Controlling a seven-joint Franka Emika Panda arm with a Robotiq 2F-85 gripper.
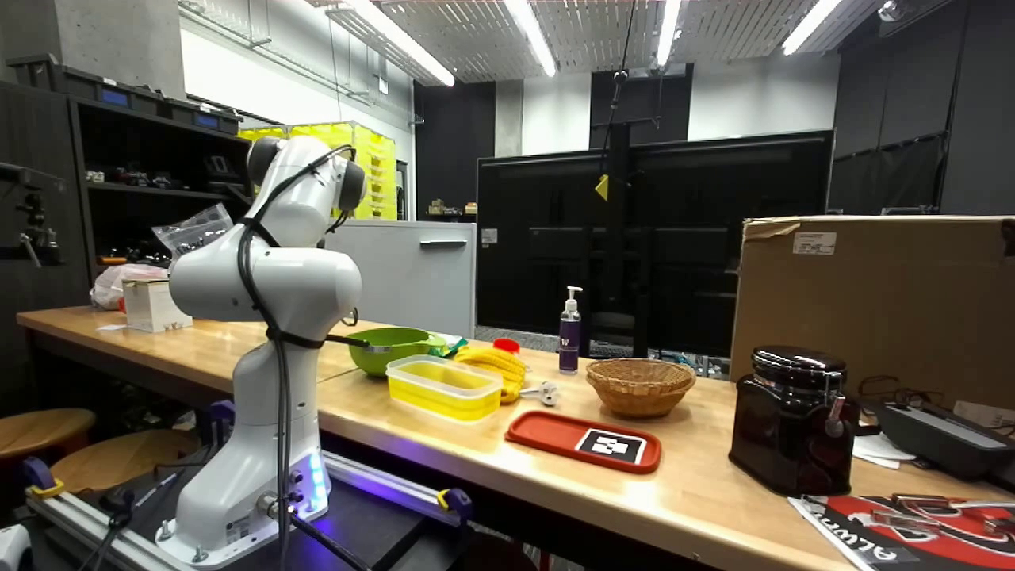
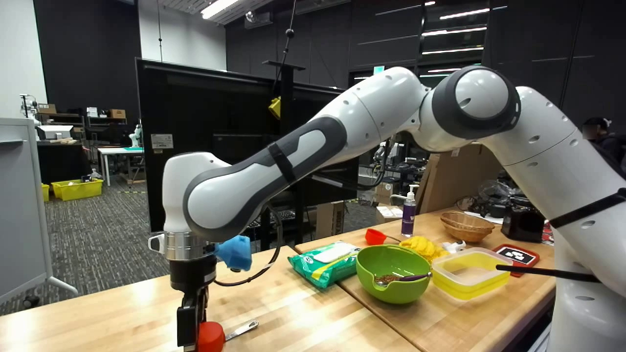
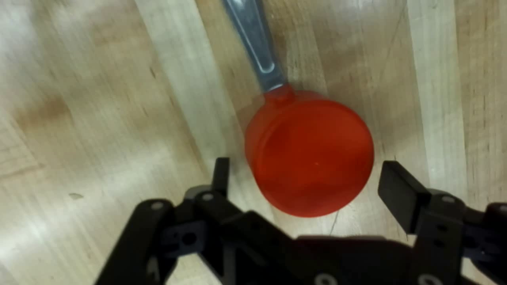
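A red measuring cup [image 3: 313,156] with a grey metal handle [image 3: 256,42] rests on the wooden table. My gripper is part open, one finger [image 3: 221,175] left of the cup and the other finger [image 3: 401,194] to its right. In the wrist view there is a gap on both sides of the cup, wider on the left. From exterior view 2 the gripper points straight down at the table, with the red cup [image 2: 211,337] beside its fingers. Exterior view 1 hides the gripper behind the arm.
A green bowl [image 2: 381,288] holding brown bits and a utensil, a green wipes pack [image 2: 323,264], a yellow container [image 2: 469,284] and a second red cup [image 2: 374,237] stand to the right in exterior view 2. Bare table [image 2: 111,317] lies left of the gripper.
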